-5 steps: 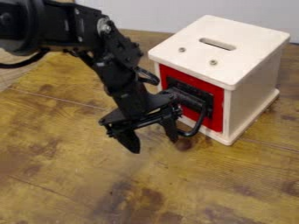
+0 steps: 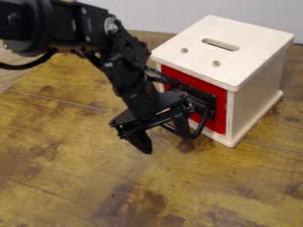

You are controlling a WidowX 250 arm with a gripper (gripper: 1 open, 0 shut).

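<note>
A white box point(image 2: 254, 89) with a slot on top and a red front panel point(image 2: 214, 119) stands at the right. Dark fittings, including a curved black handle, sit on the red front. The black arm comes from the top left, and its gripper point(image 2: 160, 133) hangs low in front of the red face, open, near the handle. Whether it touches the handle is hard to tell, as the dark parts overlap.
The wooden floor point(image 2: 71, 168) is bare to the left and in the foreground. A pale wall runs along the back.
The arm and gripper have shifted slightly over the last second, with the gripper staying beside the box's front. The box looks unmoved.
</note>
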